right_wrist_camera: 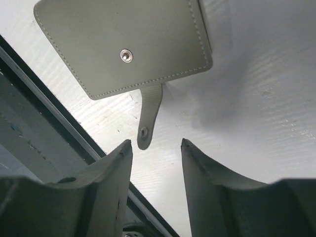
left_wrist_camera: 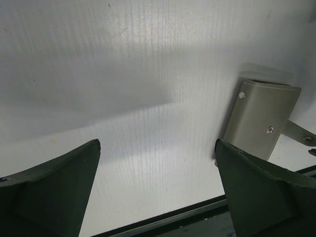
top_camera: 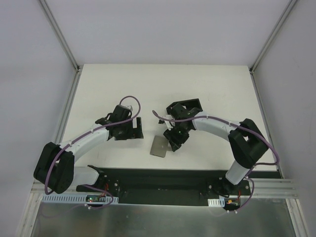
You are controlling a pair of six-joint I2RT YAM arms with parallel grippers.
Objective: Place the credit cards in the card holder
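The grey-green card holder (top_camera: 159, 146) lies closed on the table near its front edge. Its snap strap (right_wrist_camera: 149, 116) sticks out loose from one long side, unfastened. My right gripper stands just off the strap's end, fingers apart and nothing between them. In the left wrist view the holder (left_wrist_camera: 261, 118) lies to the right, partly behind a finger. My left gripper (top_camera: 139, 127) is open and empty, to the left of the holder. No credit card can be made out; whether any sit inside the holder cannot be seen.
A black open box (top_camera: 191, 104) stands behind the right gripper, partly hidden by that arm. The table's dark front edge (top_camera: 148, 175) runs close to the holder. The back and left of the white table (top_camera: 123, 81) are clear.
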